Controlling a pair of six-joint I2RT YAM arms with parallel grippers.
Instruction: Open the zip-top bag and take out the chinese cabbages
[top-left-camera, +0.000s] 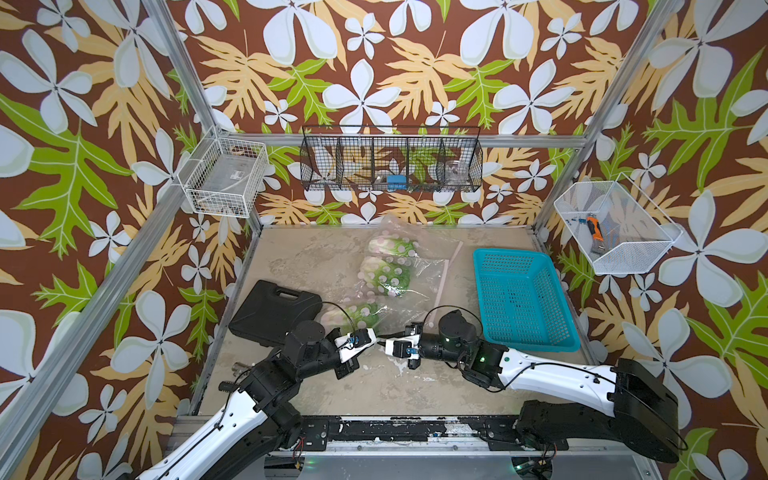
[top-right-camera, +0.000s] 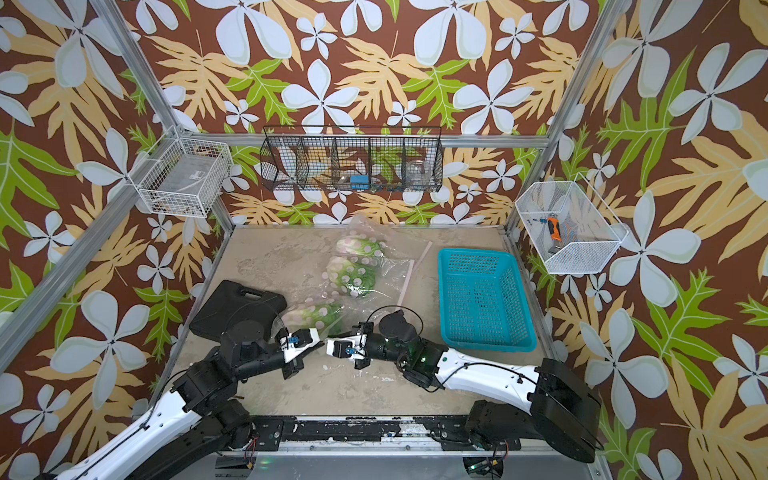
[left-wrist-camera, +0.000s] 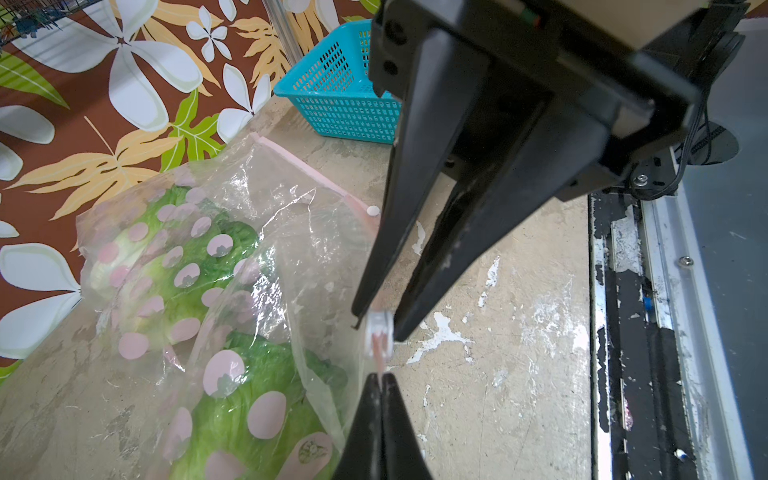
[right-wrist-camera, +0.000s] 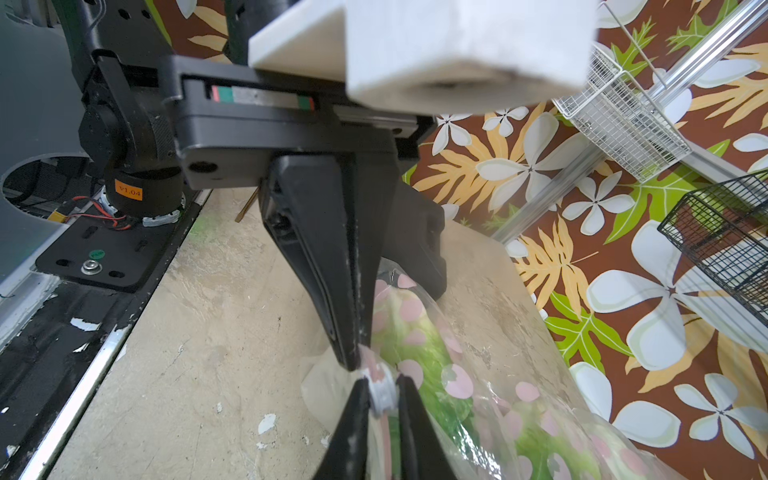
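A clear zip top bag (top-left-camera: 428, 276) with pink dots lies on the table, with several green and white Chinese cabbages (top-left-camera: 385, 276) inside. Its pink zip strip (left-wrist-camera: 308, 169) carries a white slider (left-wrist-camera: 379, 332) at the near corner. My left gripper is shut on the bag's edge beside the slider; pink strip shows at its tips. Facing it, my right gripper is open a little, its fingers either side of the slider (right-wrist-camera: 382, 392). From above, the arms hide this corner.
An empty teal basket (top-left-camera: 527, 349) stands to the right. At the left sits a black case (top-left-camera: 272, 310). Wire baskets hang around the walls, one with an orange tool (top-left-camera: 594, 231). Bare table lies in front of the arms.
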